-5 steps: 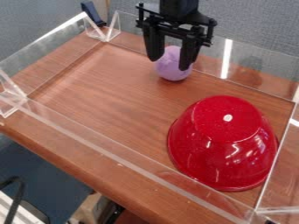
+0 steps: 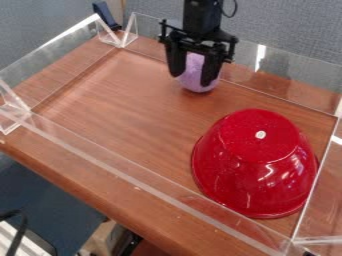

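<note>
My black gripper (image 2: 198, 52) hangs at the top middle of the camera view, fingers pointing down around a purple round object (image 2: 198, 78) that sits toward the back of the wooden table. The gripper partly hides the object's upper part; whether the fingers touch it I cannot tell. A large red upturned bowl (image 2: 254, 163) rests at the front right.
Clear plastic walls (image 2: 80, 135) border the wooden table surface (image 2: 120, 100) on all sides in view. The left and middle of the table are bare.
My gripper has shifted a little left and its fingers appear closer together over the purple object. The red bowl is unchanged.
</note>
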